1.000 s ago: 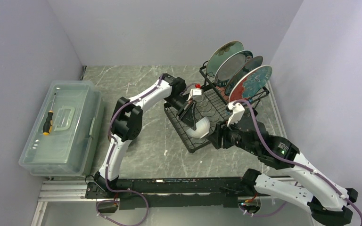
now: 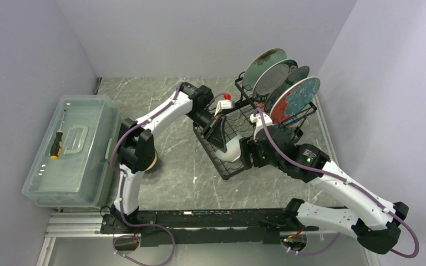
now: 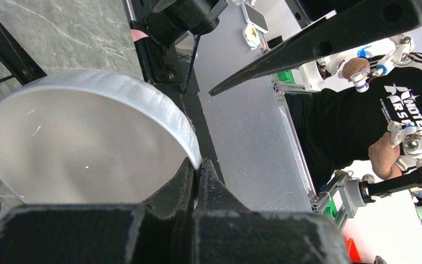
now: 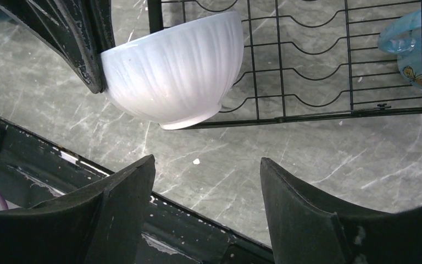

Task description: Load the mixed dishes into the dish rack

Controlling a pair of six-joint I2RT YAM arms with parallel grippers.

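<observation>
My left gripper is shut on the rim of a white ribbed bowl (image 4: 170, 74), which is tilted over the lower tier of the black wire rack (image 2: 222, 174). My right gripper is open beside the bowl, nothing between its fingers; the bowl lies just beyond its fingertips in the right wrist view. Several plates (image 2: 294, 100) stand upright in the rack's rear part. A blue cup with a butterfly (image 4: 409, 69) sits at the rack's far end in the right wrist view.
A lidded plastic bin (image 2: 50, 177) with a screwdriver on it fills the left side. A round brown-rimmed item is partly hidden under my left arm. Bare marble surface lies in front of the rack. Walls close in at the back and right.
My right arm has moved leftward and slightly up in the top view, toward the bowl. My left arm has shifted slightly left, still with the bowl.
</observation>
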